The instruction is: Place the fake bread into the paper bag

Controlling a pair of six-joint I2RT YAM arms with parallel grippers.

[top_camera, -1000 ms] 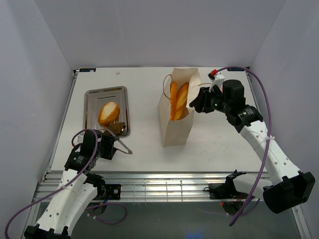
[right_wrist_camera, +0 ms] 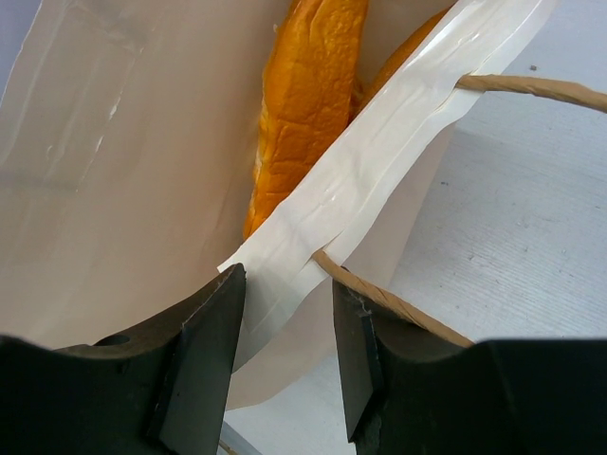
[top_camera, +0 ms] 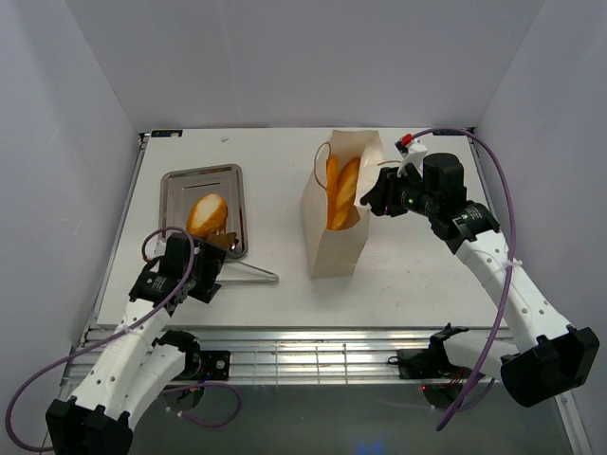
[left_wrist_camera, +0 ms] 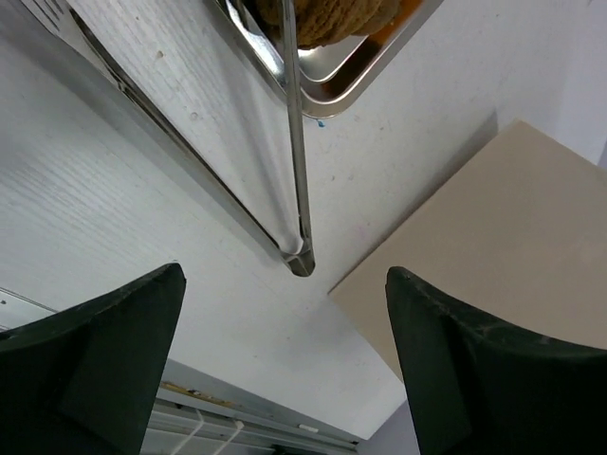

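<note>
Two long bread loaves [top_camera: 345,194] stand inside the upright paper bag [top_camera: 334,256]; one loaf [right_wrist_camera: 305,95] also shows in the right wrist view. A round bun [top_camera: 207,215] and a brown bread piece [left_wrist_camera: 337,21] lie on the metal tray [top_camera: 201,174]. Metal tongs [left_wrist_camera: 301,261] lie spread, one arm reaching over the tray's edge. My left gripper is open to the left of the tongs' joined end, nothing between its fingers. At the bag's right rim, my right gripper has its fingers apart, with the white rim [right_wrist_camera: 356,175] passing between them.
Twisted paper handles [right_wrist_camera: 398,308] stick out from the bag, one crossing in front of a right finger. The table [top_camera: 427,284] is clear to the bag's right, and free room lies between tray and bag. A metal rail [top_camera: 313,355] runs along the front.
The tongs were already spread at my left gripper; now their arms are still spread and they lie loose on the table. The left gripper has shifted slightly back and right. The right arm looks still.
</note>
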